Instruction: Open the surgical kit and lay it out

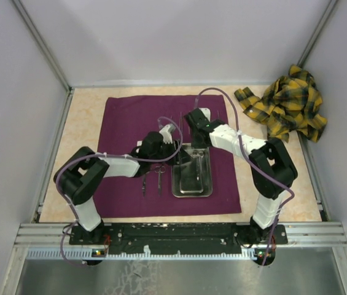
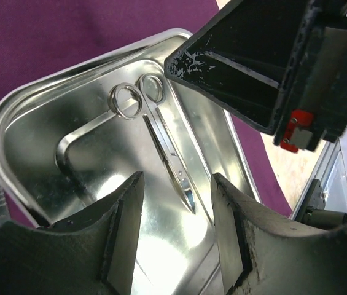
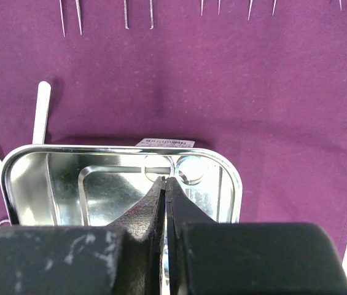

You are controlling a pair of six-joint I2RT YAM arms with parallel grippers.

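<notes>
A steel tray [image 1: 191, 190] lies on the purple cloth [image 1: 118, 110], holding scissors [image 2: 179, 178] with both rings at its back. My left gripper is over the tray, fingers apart above the scissors, nothing seen between them. My right gripper is shut, its tips at the tray's back near the scissor rings; the right arm also shows at the top of the left wrist view. More scissors [image 1: 159, 178] lie left of the tray. Several thin instruments [image 3: 126, 15] lie behind it, with a white-handled tool [image 3: 41, 107].
A crumpled yellow-black plaid cloth [image 1: 290, 101] lies at the back right on the pale table [image 1: 69, 203]. The front of the purple cloth is mostly clear. The two arms are close together over the tray.
</notes>
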